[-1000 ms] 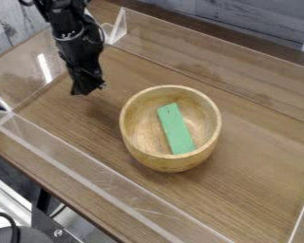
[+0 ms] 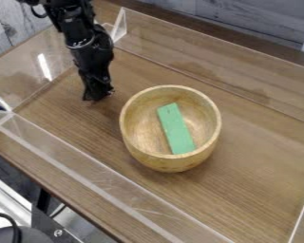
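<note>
My black arm reaches down from the upper left of the camera view, its gripper (image 2: 96,93) low over the bare wooden table, left of a large round wooden bowl (image 2: 142,157). The gripper is shut; nothing shows between its fingertips, though they are small and dark. A green rectangular block (image 2: 175,127) lies inside the bowl.
Clear plastic walls edge the wooden table (image 2: 243,199) at the left and back. A black cable (image 2: 3,216) lies at the lower left. The table right of the bowl and in front of it is clear.
Compared with a second ago, my gripper has moved lower toward the table, to the left of the bowl. The bowl and green block have not moved.
</note>
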